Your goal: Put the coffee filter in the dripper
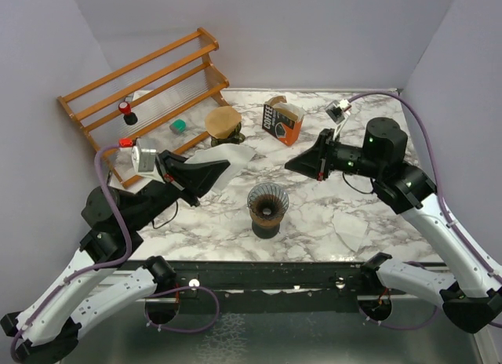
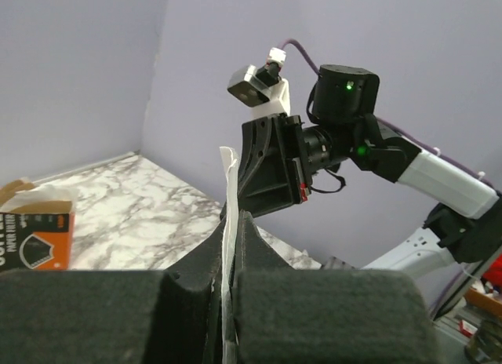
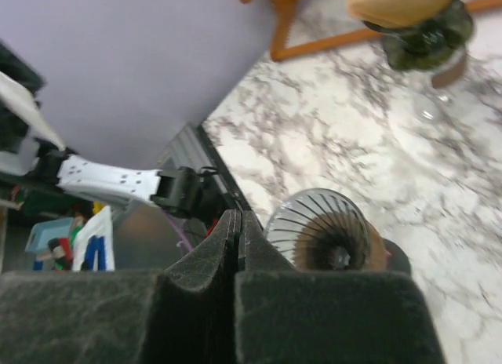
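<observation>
The wire dripper (image 1: 268,204) stands on its dark base at the front centre of the table, and shows below my right gripper in the right wrist view (image 3: 318,231). My left gripper (image 1: 216,169) is left of and above it, shut on a white paper filter (image 1: 226,154), seen edge-on in the left wrist view (image 2: 230,191). My right gripper (image 1: 292,166) is shut, nothing visible between its fingertips, above and right of the dripper. Another white paper filter (image 1: 349,231) lies flat on the marble right of the dripper.
An orange filter box (image 1: 282,125) stands at the back centre, beside a glass carafe with tan lid (image 1: 223,125). A wooden rack (image 1: 141,85) fills the back left. Walls bound both sides; marble around the dripper's right is mostly clear.
</observation>
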